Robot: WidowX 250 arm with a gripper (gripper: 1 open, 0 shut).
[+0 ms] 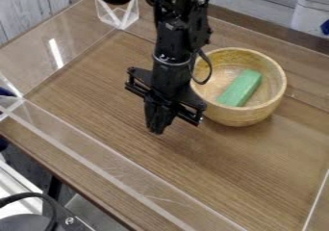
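Note:
My black gripper (157,124) reaches down over the wooden table, just left of and in front of a round wooden bowl (264,105); its fingers look shut, with nothing seen between them. A green block (241,88) lies inside the bowl, near its middle.
The table (90,139) is clear to the left and in front. A clear plastic object (117,13) sits at the back left. A dark cable lies at the bottom left corner. A white object (309,18) stands at the back right edge.

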